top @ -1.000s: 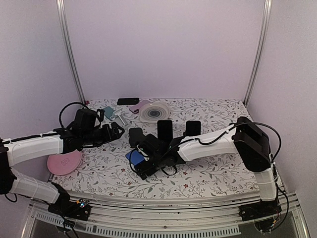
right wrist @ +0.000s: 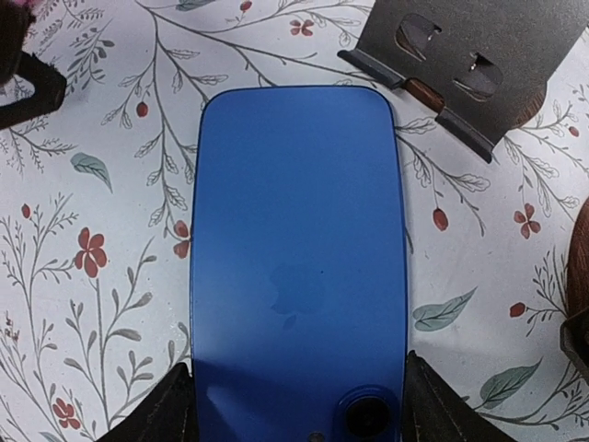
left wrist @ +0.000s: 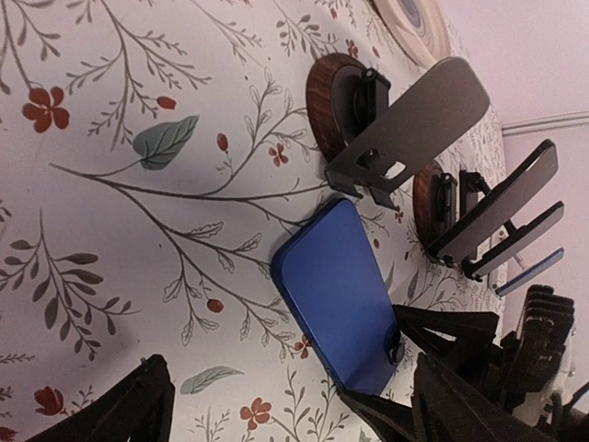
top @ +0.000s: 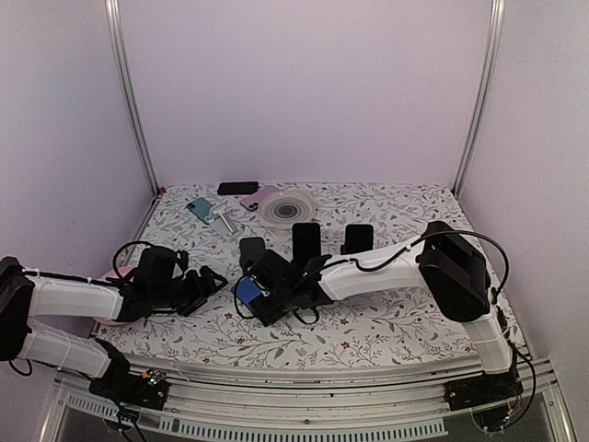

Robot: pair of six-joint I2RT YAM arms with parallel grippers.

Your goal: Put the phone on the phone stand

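A blue phone lies flat, back up, on the floral table, seen also in the left wrist view [left wrist: 331, 285]. My right gripper is down over its camera end, a finger at each long side; whether it grips is hard to tell. A dark metal phone stand stands just beyond the phone's far end, also in the left wrist view [left wrist: 405, 120]. My left gripper [top: 198, 285] is open at the left of the phone, nothing between its fingers.
More black stands [top: 306, 241] stand behind and right. Plates [top: 287, 208], a black phone [top: 237, 187] and other phones lie at the back. The front and right of the table are otherwise clear.
My left arm has moved down and toward the front, now covering much of the pink plate. My right gripper has shifted slightly at the blue phone.
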